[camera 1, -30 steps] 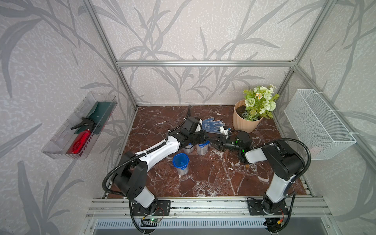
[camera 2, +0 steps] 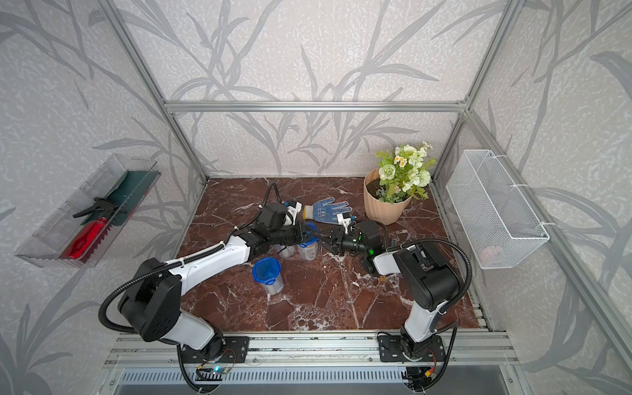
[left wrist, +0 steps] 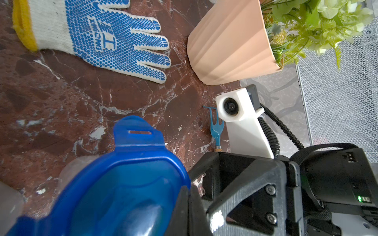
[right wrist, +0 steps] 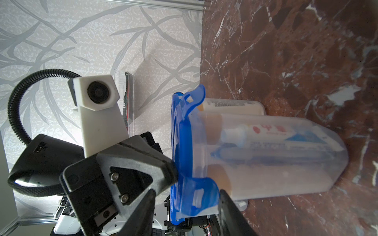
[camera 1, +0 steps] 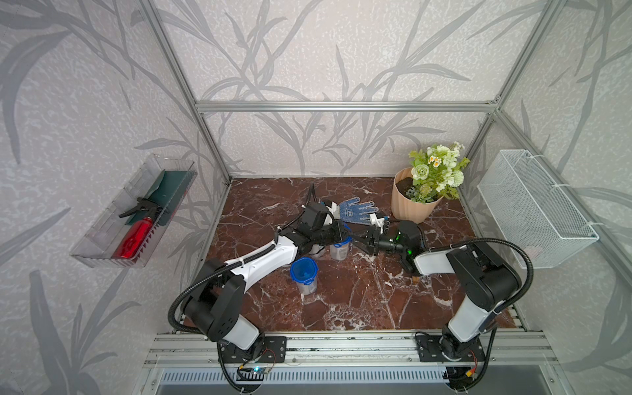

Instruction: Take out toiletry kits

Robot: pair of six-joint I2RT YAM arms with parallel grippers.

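Note:
A translucent toiletry cup [right wrist: 267, 149] with a blue lid [left wrist: 126, 192] stands mid-table, a toothpaste tube and other items visible inside. My left gripper is shut at the lid's right rim, the side toward my right gripper. My right gripper has its fingers apart at the lid's tab, part open. A second lidded cup [camera 1: 304, 276] stands nearer the front left; another cup [camera 1: 317, 252] sits behind, partly hidden by my left arm.
A blue dotted glove [left wrist: 106, 39] lies behind the cups, and a flowerpot [camera 1: 411, 200] stands back right. A blue hand fork [left wrist: 216, 129] lies right. Baskets [camera 1: 536, 210] hang on both side walls.
My left gripper and arm have shifted slightly left over the cup. The right arm has moved a little; the cups look unmoved.

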